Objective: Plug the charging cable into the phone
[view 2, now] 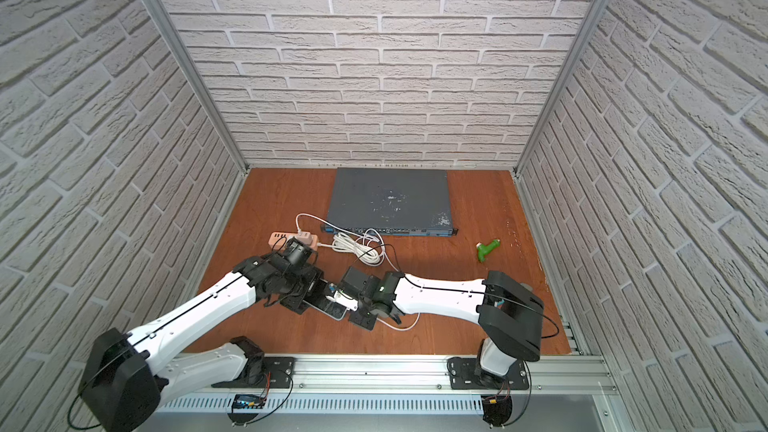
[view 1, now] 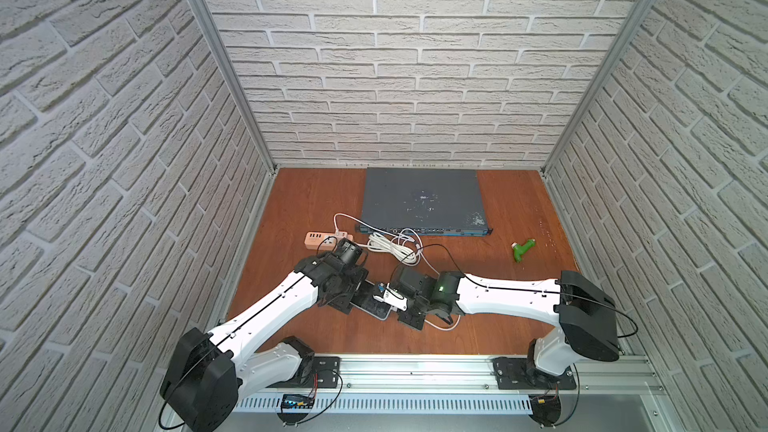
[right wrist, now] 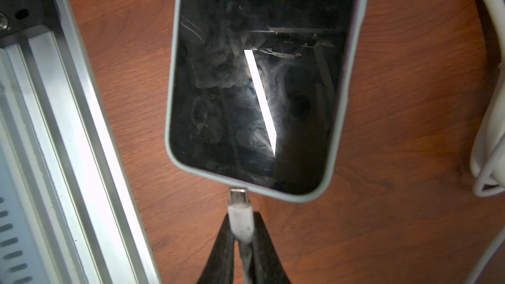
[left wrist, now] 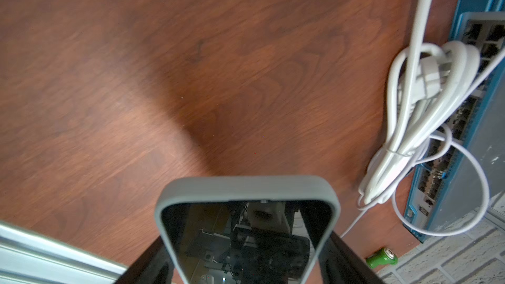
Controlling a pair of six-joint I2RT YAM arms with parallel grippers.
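Observation:
A dark-screened phone in a pale grey-green case (right wrist: 263, 100) is held above the table by its long sides, with my left gripper shut on it. My right gripper is shut on the white charging connector (right wrist: 241, 221). The connector's metal tip (right wrist: 238, 195) points at the phone's bottom edge, left of the edge's middle in the right wrist view. Most of the metal still shows outside; whether its end touches the case or sits at the port cannot be told. Behind the connector, the white cable (view 1: 445, 326) runs to the table.
Coiled white cable (view 1: 392, 247) lies behind the grippers, beside an orange power strip (view 1: 320, 241). A grey rack device (view 1: 424, 200) fills the back middle. On the right is a green object (view 1: 522, 249). A metal rail (right wrist: 86, 126) borders the table's front.

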